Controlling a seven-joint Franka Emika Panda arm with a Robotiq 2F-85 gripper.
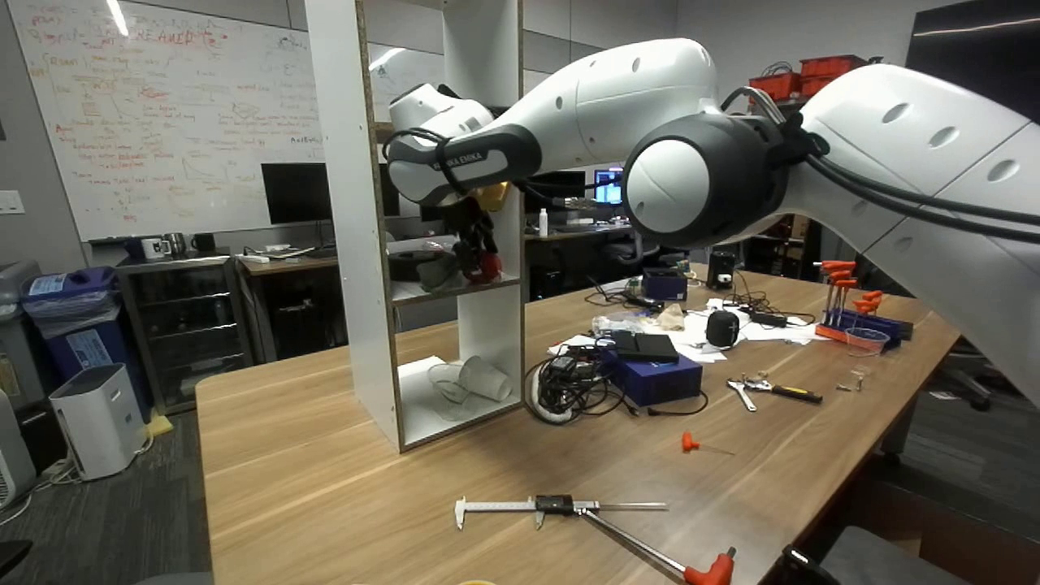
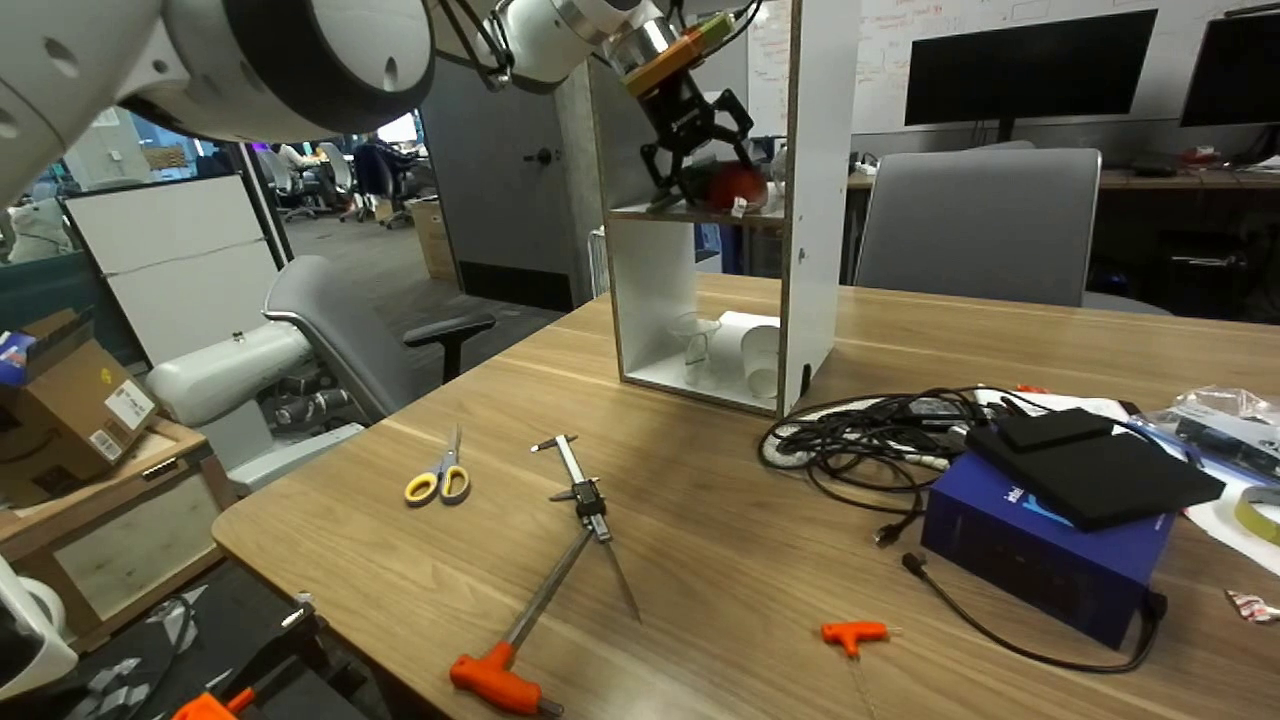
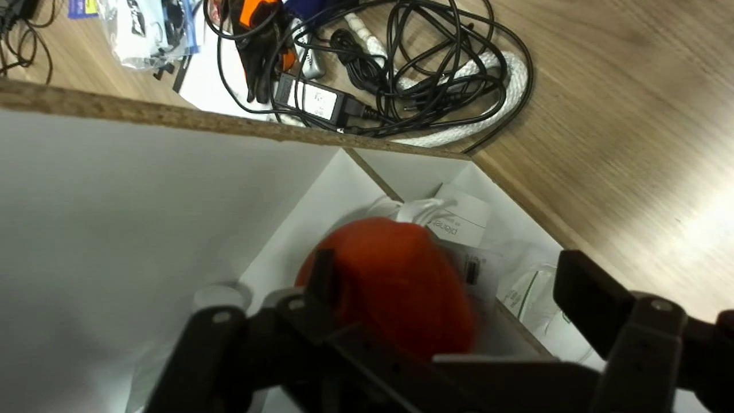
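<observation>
A round red object with a white tag rests on the middle shelf of the tall white shelf unit. My open gripper is over it in the wrist view: the left finger overlaps the red surface, while the right finger stands clear to its right. Seen from exterior view 2, the gripper points down into the compartment, and the red object is partly behind its fingers. Contact cannot be made out. Exterior view 1 shows the gripper dark and partly merged with things behind.
Beside the red object on that shelf is a grey item. The side panel stands close to the hand. Clear cups lie in the bottom compartment. Cables, a blue box, calipers and scissors occupy the table.
</observation>
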